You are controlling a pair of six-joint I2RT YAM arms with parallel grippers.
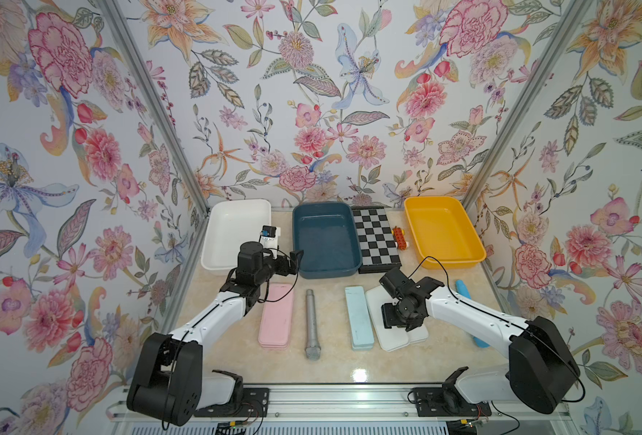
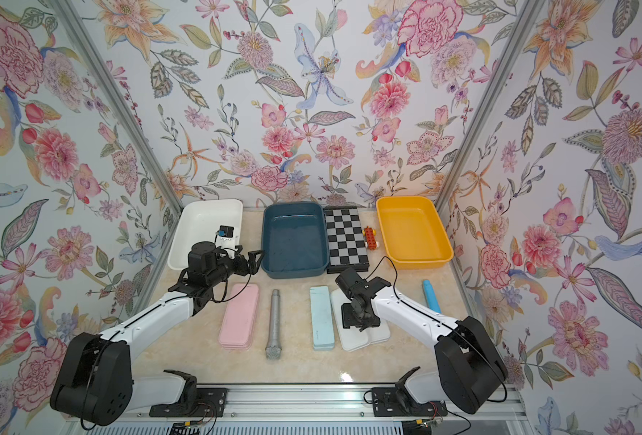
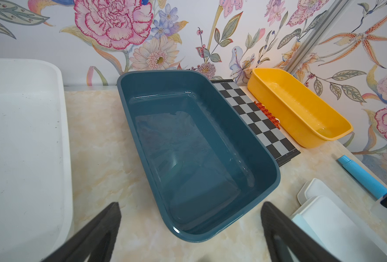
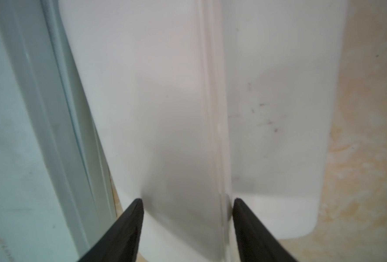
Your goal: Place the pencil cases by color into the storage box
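Two white pencil cases overlap under my right gripper: the upper one (image 4: pixel 162 109) lies between its separated fingers, and the lower one (image 4: pixel 285 109) shows to the right. Whether the fingers press on the upper case cannot be told. Close on its left lies the pale blue case (image 1: pixel 359 317). A pink case (image 1: pixel 276 319) lies on the left side of the table. My left gripper (image 1: pixel 291 262) is open and empty near the dark blue box. Empty boxes stand along the back: white (image 1: pixel 223 232), dark blue (image 1: pixel 328 243) and yellow (image 1: pixel 444 232).
A grey microphone-shaped object (image 1: pixel 311 326) lies between the pink and pale blue cases. A checkered board (image 1: pixel 376 239) and a small red item (image 1: pixel 399 237) stand between the boxes. A blue tube-like object (image 1: pixel 463 288) lies at the right.
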